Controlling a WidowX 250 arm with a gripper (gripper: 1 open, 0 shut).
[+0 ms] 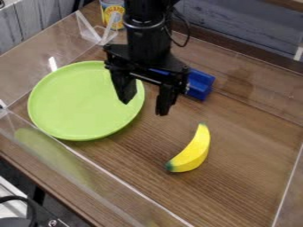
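Note:
My black gripper [143,93] hangs over the middle of the wooden table, above and just right of the green plate's edge, its fingers spread open with nothing seen between them. The green plate [71,104] lies at the left. A yellow banana [192,150] lies at the lower right, apart from the gripper. A blue object [199,85] sits behind the gripper, partly hidden by it.
A can [112,16] stands at the back left. The table's right side [249,133] is otherwise bare. Walls or rims border the table at the back and sides.

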